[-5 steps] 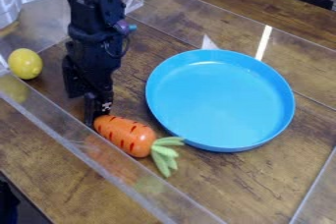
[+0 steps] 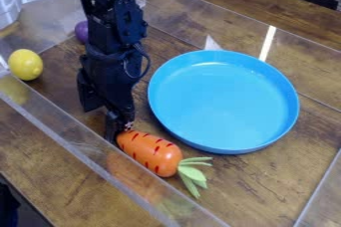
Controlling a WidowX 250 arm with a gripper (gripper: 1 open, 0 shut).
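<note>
The black arm reaches down from the upper left, its gripper (image 2: 110,107) low beside the top end of an orange toy carrot (image 2: 152,154) with pale green leaves. The gripper's dark fingers are open, though partly lost against the shadow and the clear wall. A large blue plate (image 2: 224,102) lies to the right of the gripper and carrot.
A yellow egg-shaped object (image 2: 26,64) sits at the left, and a purple one (image 2: 82,31) is behind the arm. Clear walls cross the foreground and right edge. Bare wooden surface shows at the back and lower right.
The arm and gripper have shifted slightly to the right. The carrot has shifted a little, with its leafy end now sitting somewhat farther right than a second ago.
</note>
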